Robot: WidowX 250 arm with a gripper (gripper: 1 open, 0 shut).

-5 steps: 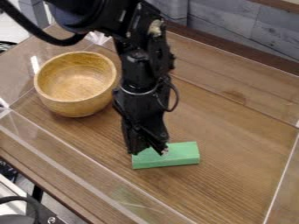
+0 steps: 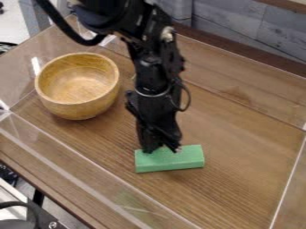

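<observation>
The black arm reaches down the middle of the camera view, its gripper (image 2: pixel 153 143) low over the back edge of a green rectangular block (image 2: pixel 171 160) on the wooden table. The gripper looks shut; whether it touches the block cannot be made out. A wooden bowl (image 2: pixel 74 85) stands at the left, beside the arm.
The table (image 2: pixel 239 125) is clear to the right of the arm and in front of the block. A grey wooden wall (image 2: pixel 239 20) runs along the back right, and the table's edge is at the lower left, with black cables beyond it.
The gripper has shifted slightly right over the last second, and the arm's pose has changed a little. The bowl and green block look unmoved.
</observation>
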